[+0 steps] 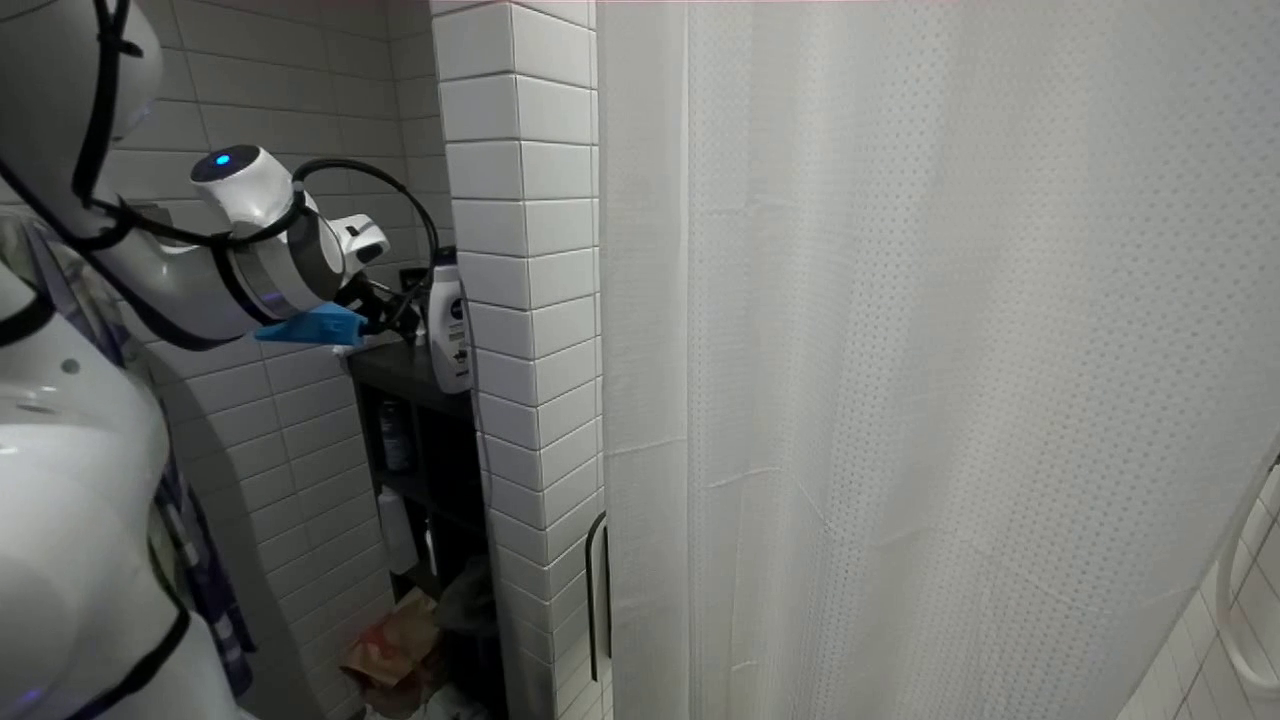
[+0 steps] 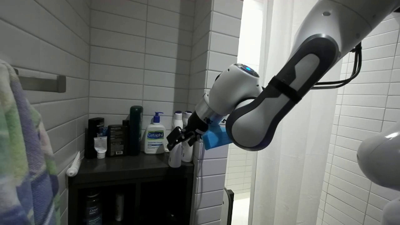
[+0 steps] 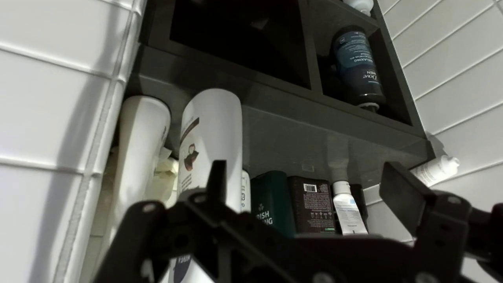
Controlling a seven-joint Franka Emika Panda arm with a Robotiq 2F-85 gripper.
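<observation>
My gripper is open at the right end of the dark shelf top, in front of a white bottle that it partly hides. In the wrist view, where the scene appears upside down, the left one of my fingers overlaps this white bottle; whether they touch, I cannot tell. The other fingertip stands far to the right, near a small white tube in the picture. No object shows held between them. A second white bottle stands beside the first, close to the tiled wall.
Left along the shelf top stand a Cetaphil pump bottle, a green bottle and dark containers. Another tube lies at the left edge. A tiled pillar bounds the right side; beyond it hangs a white curtain.
</observation>
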